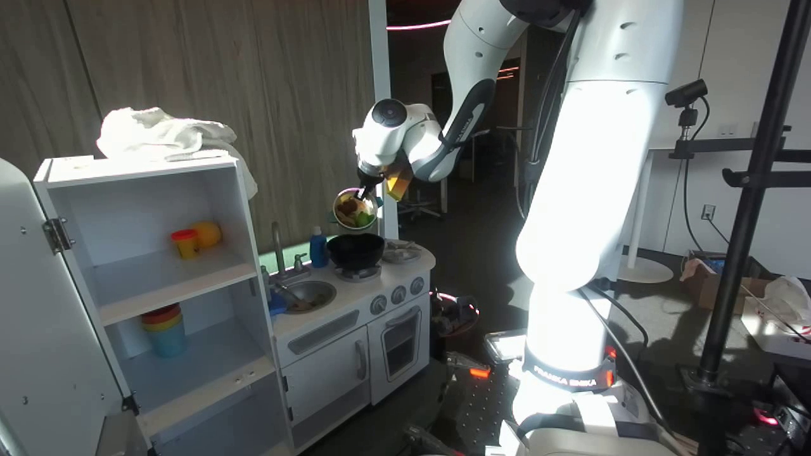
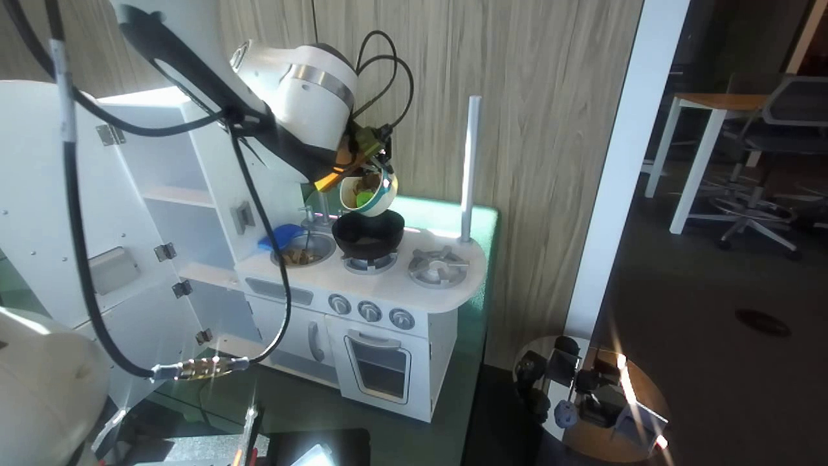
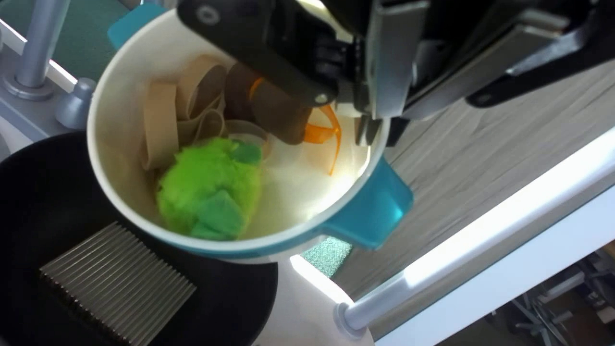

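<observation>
My gripper is shut on the rim of a white pot (image 3: 294, 196) with teal handles, holding it in the air above the stove. The pot (image 2: 380, 200) is tilted, its mouth turned toward the sink side. Inside it lie a fuzzy green toy (image 3: 210, 187), tan strips (image 3: 161, 124), and a brown piece with an orange band (image 3: 282, 112). Below, a black pan (image 2: 367, 235) sits on a burner of the toy kitchen. A ridged, greyish block (image 3: 118, 282) rests in the pan (image 3: 242, 294).
Left of the pan is a sink (image 2: 314, 247) with a faucet (image 1: 278, 247) and some items in it. A blue bottle (image 1: 317, 247) stands close behind the pan. A vertical white post (image 2: 470, 171) rises at the counter's right. The right burner (image 2: 438, 268) is bare.
</observation>
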